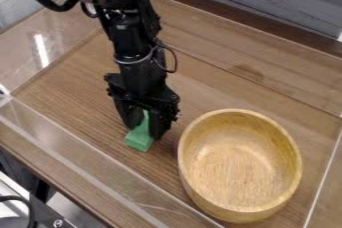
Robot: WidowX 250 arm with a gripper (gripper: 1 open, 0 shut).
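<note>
My black gripper (143,114) is lowered over a small green object (139,140) on the wooden tabletop, its fingers around the object's upper part and partly hiding it. Whether they grip it cannot be told. A yellow bowl (238,172) stands just to the right.
The tabletop (241,72) is clear behind the bowl and to the left of the gripper. A pale wall runs along the back. A cable shows at the lower left edge.
</note>
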